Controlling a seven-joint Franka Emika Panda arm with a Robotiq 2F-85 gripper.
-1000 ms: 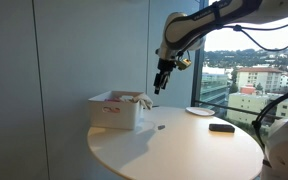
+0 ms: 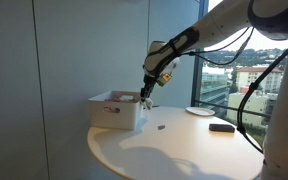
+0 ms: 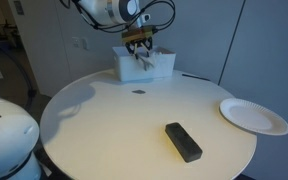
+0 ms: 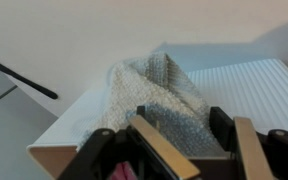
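A whitish cloth [image 4: 159, 95] hangs over the rim of a white box [image 2: 112, 113], with more of it visible below the rim in the second exterior view. My gripper [image 3: 139, 46] is low over that rim, right at the cloth. In the wrist view the two fingers [image 4: 162, 148] stand apart, part open, and the cloth lies beyond and between them. Whether the pads touch it is hard to see. Much of the box's inside is hidden; something reddish shows under the cloth.
On the white table are a small grey piece [image 3: 139, 92], a black block [image 3: 183, 142] and a white plate [image 3: 254, 116]. A thin dark item [image 3: 196, 77] lies behind, beside the box. The middle of the table is mostly clear.
My arm has come down and to the left, from above and right of the box to the cloth at its rim. The box and the table items have stayed put.
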